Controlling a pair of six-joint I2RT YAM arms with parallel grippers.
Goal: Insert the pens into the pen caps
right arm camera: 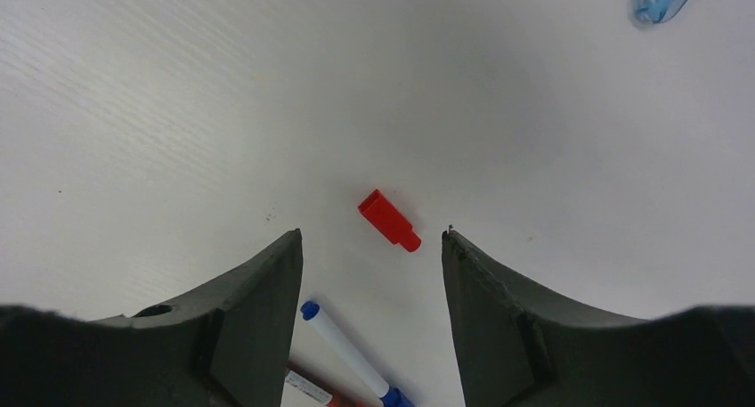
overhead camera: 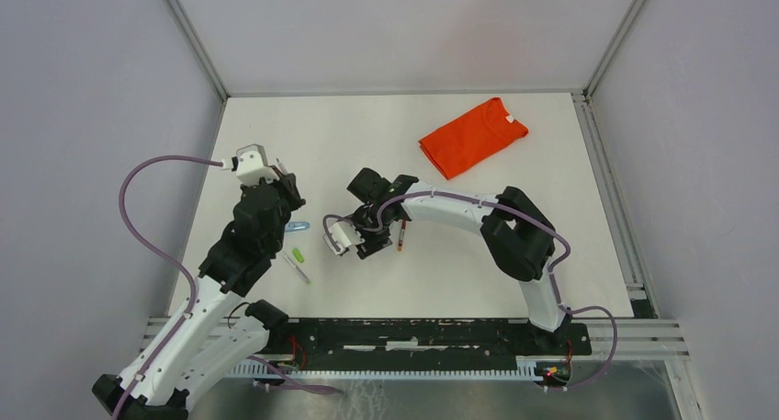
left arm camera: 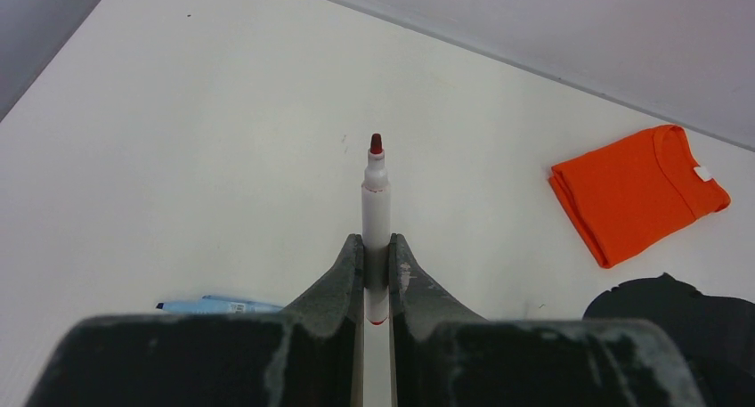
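Note:
A white pen with a red tip [left arm camera: 376, 211] stands upright in the left wrist view, uncapped, and my left gripper is shut on its barrel. The small red cap [right arm camera: 386, 218] lies on the table in the right wrist view, its open end toward the upper left. My right gripper hangs above it, open, with the cap between and beyond its fingertips, not gripped. In the top view my right arm hides the cap. A white-and-blue pen [right arm camera: 354, 354] and a brown-and-red pen [right arm camera: 307, 387] lie close to the right gripper.
In the top view a green cap [overhead camera: 298, 255], a white-and-green pen [overhead camera: 297, 267] and a light blue object [overhead camera: 296, 226] lie near my left arm. A folded orange cloth [overhead camera: 474, 135] rests at the back right. The table's back middle is clear.

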